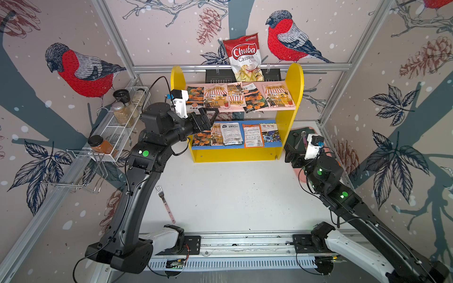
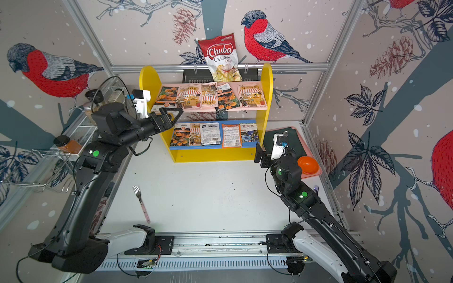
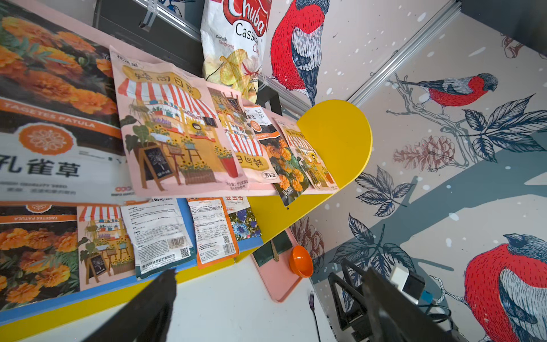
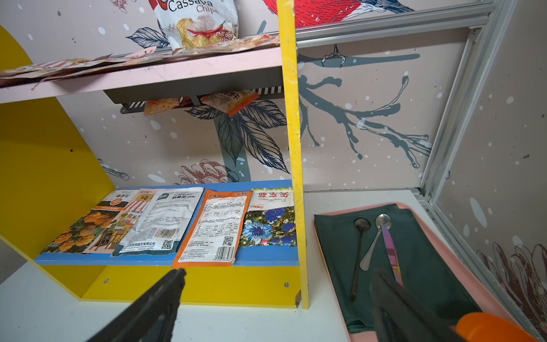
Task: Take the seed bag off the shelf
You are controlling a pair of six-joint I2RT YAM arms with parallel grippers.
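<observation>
Several flat seed bags lie on both boards of the yellow shelf (image 1: 295,89). On the upper pink board are marigold bags and pink shop-picture bags, among them a pink bag (image 3: 176,131) facing the left wrist camera. The lower blue board holds a white-backed bag (image 4: 161,219), an orange-edged bag (image 4: 215,228) and a blue-flower bag (image 4: 270,219). My left gripper (image 1: 211,118) stands open in front of the shelf's left part, around upper-board height, with nothing in its fingers. Right of the shelf, my right gripper (image 2: 259,154) is open and empty, lower down.
A Chuba chips bag (image 1: 244,57) stands behind the shelf top. At right lies a pink tray (image 4: 424,228) with a green cloth, cutlery and an orange bowl (image 2: 308,164). A wire rack (image 1: 123,132) with jars hangs at left. The front tabletop is mostly clear, with a fork (image 1: 165,203).
</observation>
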